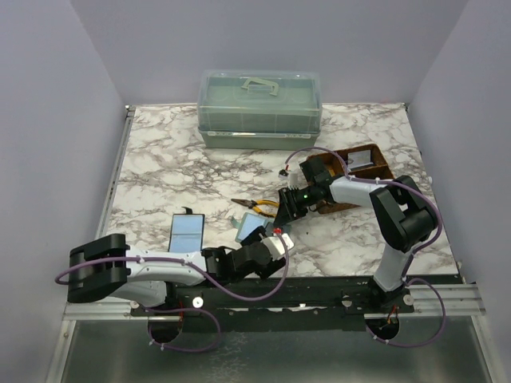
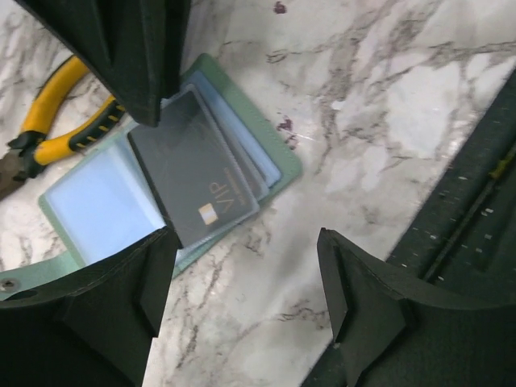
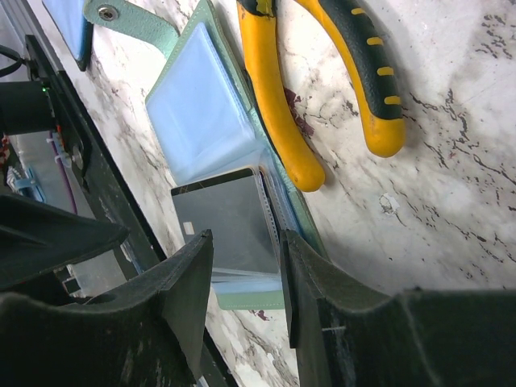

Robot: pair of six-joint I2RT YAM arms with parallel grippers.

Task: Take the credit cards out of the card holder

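Observation:
The open teal card holder [image 1: 250, 226] lies near the front middle; in the left wrist view it shows a dark VIP card [image 2: 188, 165] over stacked cards in one pocket, also seen as the dark card [image 3: 222, 218] in the right wrist view. My right gripper stands open right over that card, a fingertip at its edge. My left gripper is open just in front of the holder, its fingers apart with nothing visible between them.
Yellow-handled pliers [image 1: 255, 203] lie directly behind the holder. A blue-faced flat item [image 1: 187, 233] sits to the left, a brown divided box [image 1: 375, 159] right, and a lidded green box [image 1: 259, 112] at the back.

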